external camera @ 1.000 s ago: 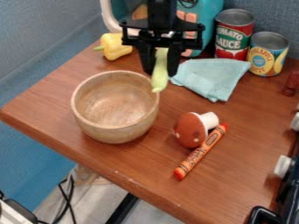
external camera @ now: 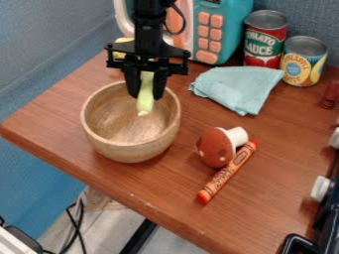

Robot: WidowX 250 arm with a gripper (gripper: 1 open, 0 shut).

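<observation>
My black gripper (external camera: 146,71) hangs over the wooden bowl (external camera: 113,134), shut on a pale green, elongated vegetable (external camera: 145,97) that points downward. The vegetable's lower end overlaps the back inner part of the bowl in this view; whether it touches the bowl I cannot tell.
A light blue cloth (external camera: 236,87) lies right of the bowl. A toy mushroom (external camera: 215,147) and an orange crayon (external camera: 225,177) lie front right. Cans (external camera: 264,40) and a teal toy appliance stand at the back. Black robot parts line the right edge. The table's left front is clear.
My gripper has moved left with the vegetable, from right of the bowl's back rim to over the bowl.
</observation>
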